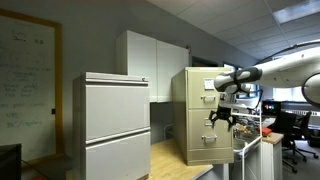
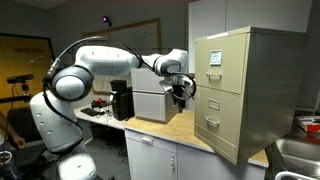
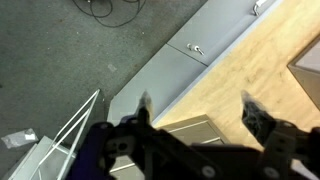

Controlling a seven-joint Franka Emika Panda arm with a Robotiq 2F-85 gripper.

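Note:
In the wrist view my gripper is open, its two fingertips far apart and nothing between them. Below it are the wooden counter top and grey floor. Exterior view 1 places the gripper in front of a tan filing cabinet with several handled drawers. From the other side, the gripper hangs above the counter, to the left of the tan cabinet and apart from it in the picture. A smaller light grey cabinet stands behind the arm.
Grey cupboards form the counter's base. White wall cabinets hang above. A sink lies beyond the tan cabinet. Bare counter shows between the two filing cabinets.

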